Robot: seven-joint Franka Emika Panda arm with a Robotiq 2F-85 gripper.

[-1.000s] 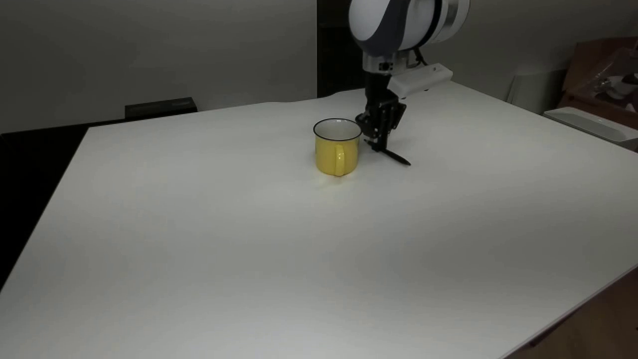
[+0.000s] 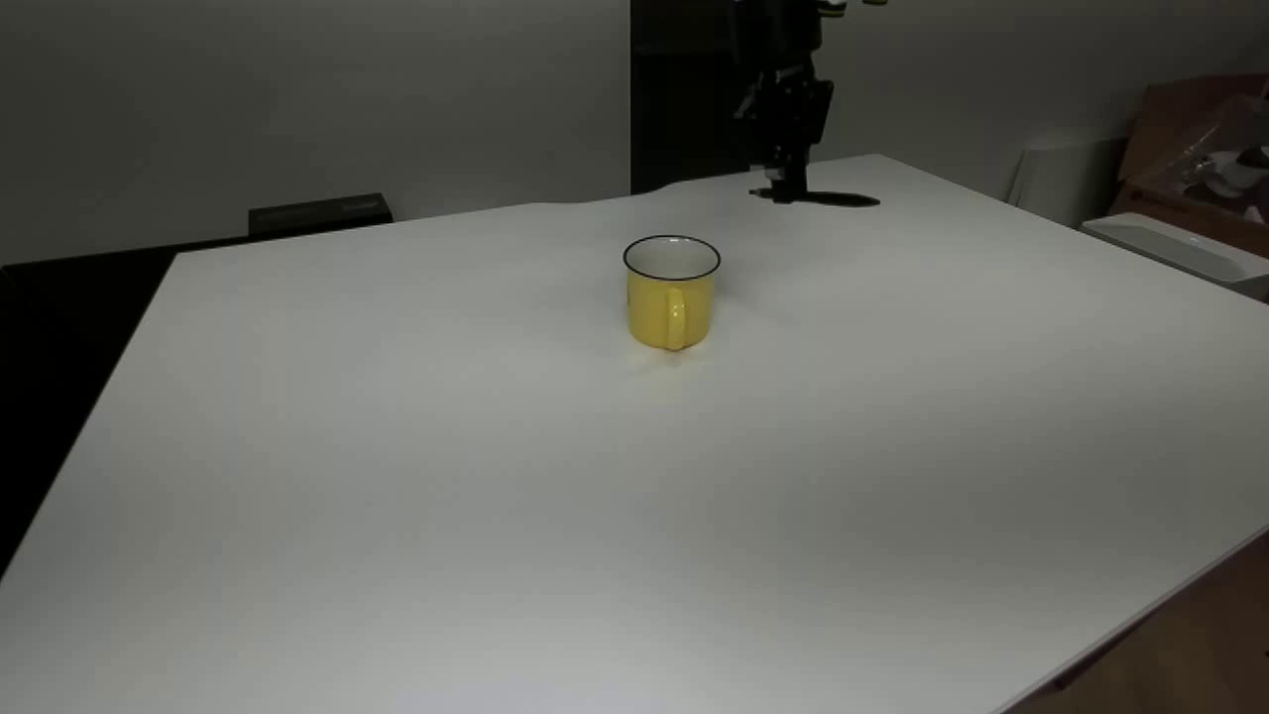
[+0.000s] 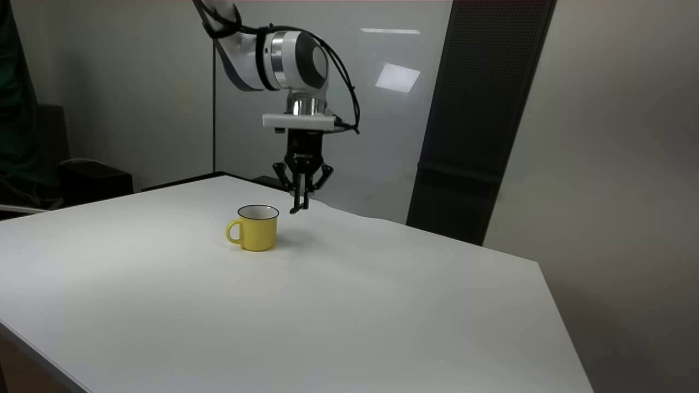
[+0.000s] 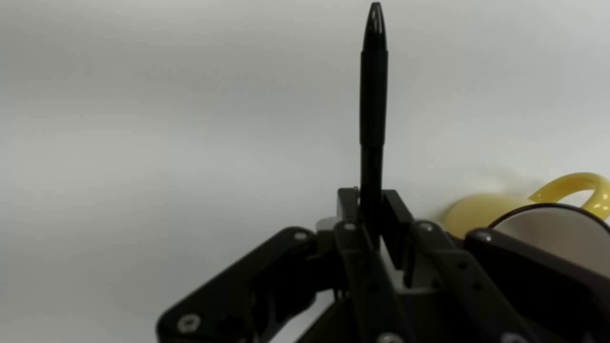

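A black pen [image 4: 373,97] is pinched in my gripper, its long tapered end reaching out beyond the fingertips. In exterior view 1 the pen [image 2: 842,200] lies roughly level, held above the table, with the gripper [image 2: 788,194] near its left part. The yellow mug [image 2: 672,311], white inside with a dark rim, stands upright on the table. Exterior view 2 shows the gripper [image 3: 301,208] up and to the right of the mug [image 3: 258,233], apart from it. At lower right of the wrist view, my gripper partly hides the mug [image 4: 477,212].
The white table [image 2: 500,500] is otherwise bare, with wide free room around the mug. Off its far left edge sits a dark box [image 2: 321,214]. A white tray [image 2: 1184,248] is beyond the right edge.
My gripper has risen and moved away from beside the mug, carrying the pen off the table. The pen has also turned to lie more sideways. The mug has stayed put.
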